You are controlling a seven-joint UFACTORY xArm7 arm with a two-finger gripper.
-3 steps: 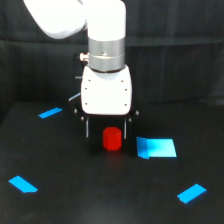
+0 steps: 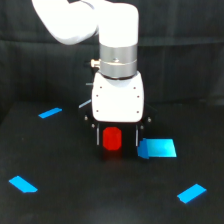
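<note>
A small red object stands on the black table near the middle of the camera view. My white gripper comes down over it from above, its top showing just below the hand. The fingers look open, with one thin dark finger to the left of the red object and the other to its right. Gaps show on both sides, the wider one on the right. Whether the fingers are level with it in depth is hard to tell.
Just right of the gripper lies a light blue block or box with a darker left side, close to the right finger. Blue tape strips mark the table at far left, near left and near right. The front is clear.
My gripper has moved right and somewhat lower, its fingers still to either side of the red object. The red object and the blue block stay where they were.
</note>
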